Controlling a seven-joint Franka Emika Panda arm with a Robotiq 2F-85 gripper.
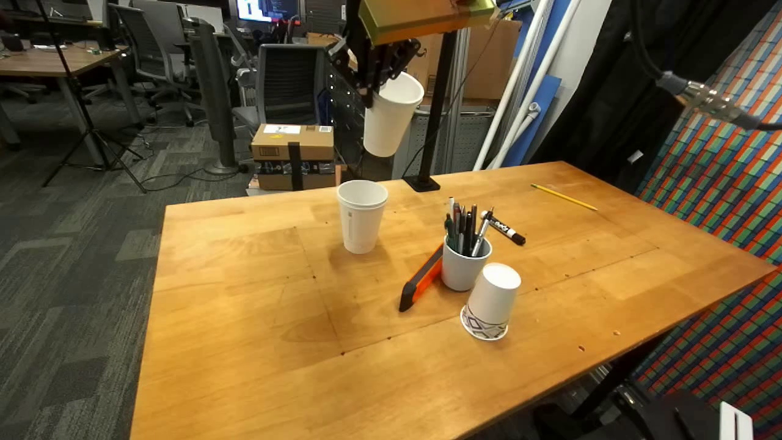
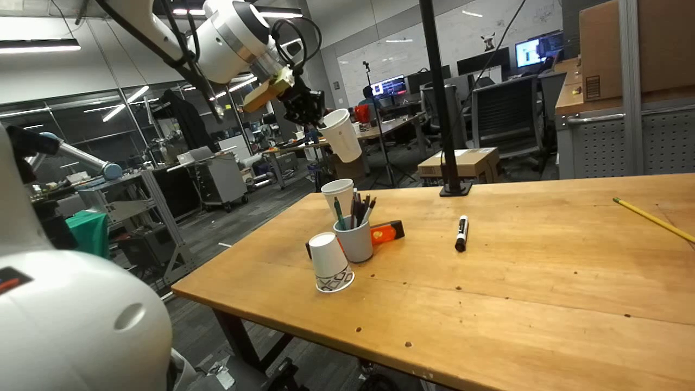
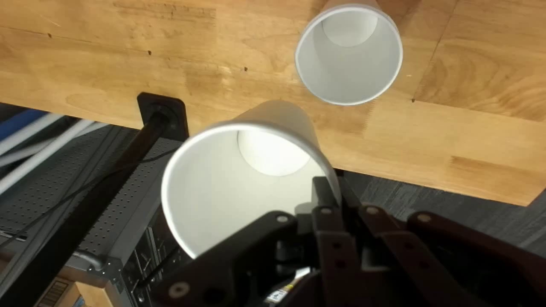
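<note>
In exterior view 1, a plain white cup (image 1: 393,117) hangs above the table's far edge, tilted, its mouth facing up and to the right. My gripper (image 1: 375,89) is shut on its rim. The wrist view shows one finger inside the held cup (image 3: 215,179), against its wall, and the cup looks empty. Another white cup (image 1: 361,220) stands mouth up on the table, lower than the held one and apart from it. Its inside (image 3: 353,66) also appears empty from the wrist.
A pen-filled white cup (image 1: 462,272) stands beside an orange-and-black tool (image 1: 423,278). Close by are an upside-down patterned cup (image 1: 492,300) and a marker (image 1: 506,228). A pencil (image 1: 564,197) lies farther right. A black post (image 1: 432,124) rises from the far edge. The table's left front is clear.
</note>
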